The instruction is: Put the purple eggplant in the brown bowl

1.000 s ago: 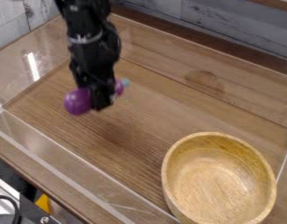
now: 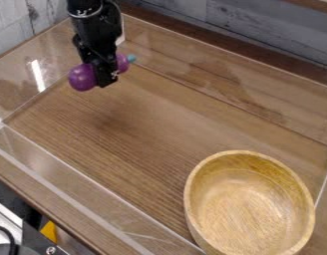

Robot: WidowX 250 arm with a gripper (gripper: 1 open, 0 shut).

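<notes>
The purple eggplant (image 2: 83, 78) is at the upper left, held crosswise in my black gripper (image 2: 103, 78). Its rounded end sticks out to the left of the fingers, and more purple shows on their right side. The fingers are closed around its middle, which they hide. How high it hangs above the wood is hard to judge. Far from it, at the lower right, stands the light brown bowl (image 2: 251, 211), upright and empty.
Bare wooden surface (image 2: 173, 120) fills the space between gripper and bowl. A raised wall (image 2: 266, 30) runs along the back. Past the left front edge lie dark cables (image 2: 9, 231) and a yellow part (image 2: 49, 230).
My gripper, with the eggplant in it, has moved away from the front toward the back left corner, most of it in the earlier half. The bowl stays in place.
</notes>
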